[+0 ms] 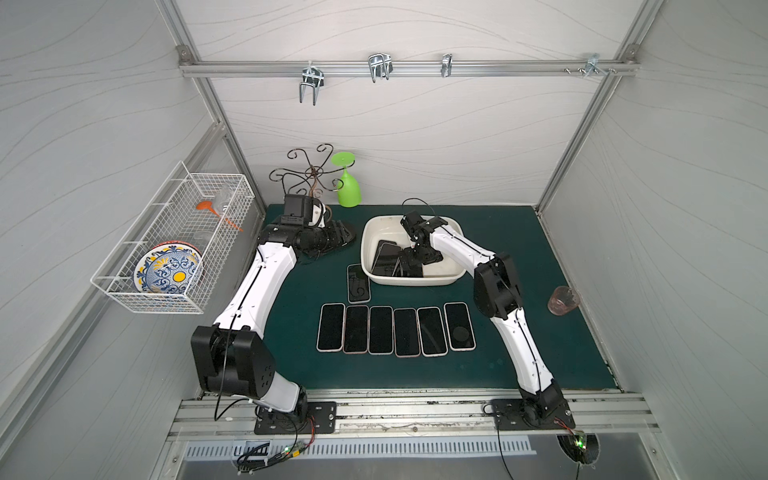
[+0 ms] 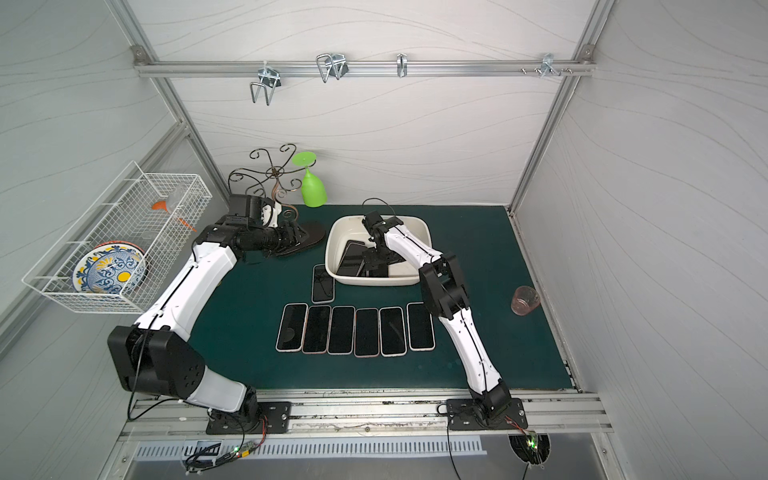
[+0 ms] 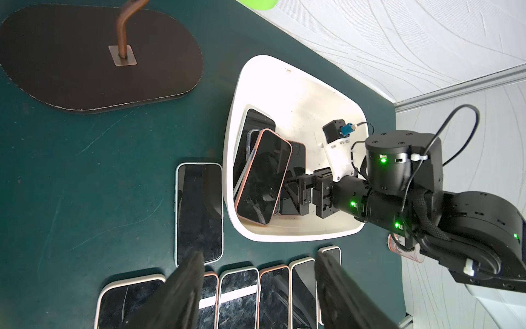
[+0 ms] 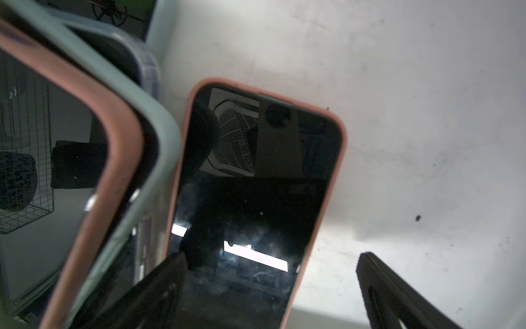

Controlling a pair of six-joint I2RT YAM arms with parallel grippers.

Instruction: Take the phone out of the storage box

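Note:
A white storage box [image 3: 296, 93] holds several stacked phones, a pink-framed one [image 3: 262, 175] leaning on top. In the right wrist view a pink-cased phone [image 4: 246, 203] lies flat on the box floor beside that stack. My right gripper is open low inside the box, its fingers on either side of the flat phone's lower part, apparently holding nothing. My left gripper hangs open left of the box, above the table, with nothing visibly held.
A row of phones [image 1: 381, 328] lies in front of the box, with one phone [image 1: 358, 281] at its left. A metal stand with a green cup [image 1: 349, 190] is at back left, a glass [image 1: 563, 299] at right. A wire basket [image 1: 120, 288] hangs left.

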